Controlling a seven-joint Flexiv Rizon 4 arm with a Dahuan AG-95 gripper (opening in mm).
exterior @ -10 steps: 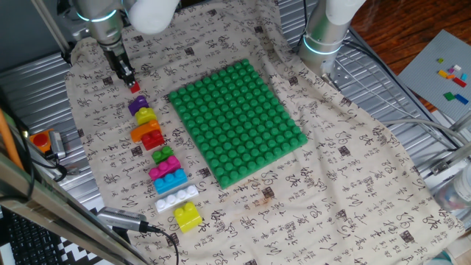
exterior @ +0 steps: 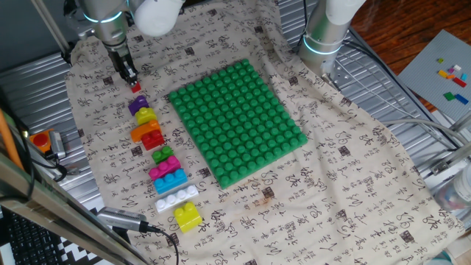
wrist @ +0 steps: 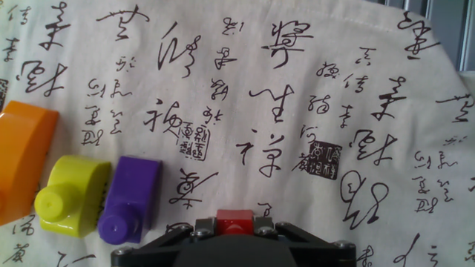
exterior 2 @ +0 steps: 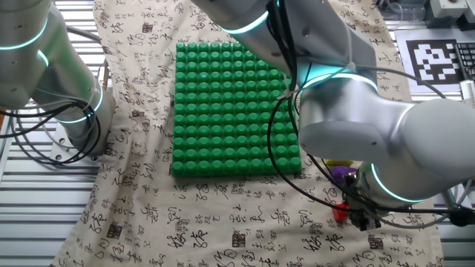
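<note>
A small red block (wrist: 234,220) sits between the fingertips of my gripper in the wrist view, with a finger against each side; the fingers look shut on it. Exterior view 1 has my gripper (exterior: 131,78) at the upper left, pointing down, with the red block (exterior: 136,87) at its tip. Whether the block touches the cloth cannot be told. Closest in the row beside it is a purple block (wrist: 131,196), then a yellow-green block (wrist: 74,194) and an orange block (wrist: 26,159). The large green baseplate (exterior: 237,121) lies bare at the middle of the cloth.
Down the row in exterior view 1 come another red block (exterior: 152,140), a green block (exterior: 163,154), a magenta block (exterior: 164,168), a blue block (exterior: 171,182), a white block (exterior: 176,199) and a yellow block (exterior: 188,216). Open cloth lies right of the baseplate.
The gripper and the red block at its tip have shifted very slightly to the right in exterior view 1. The other blocks and the baseplate have not moved.
</note>
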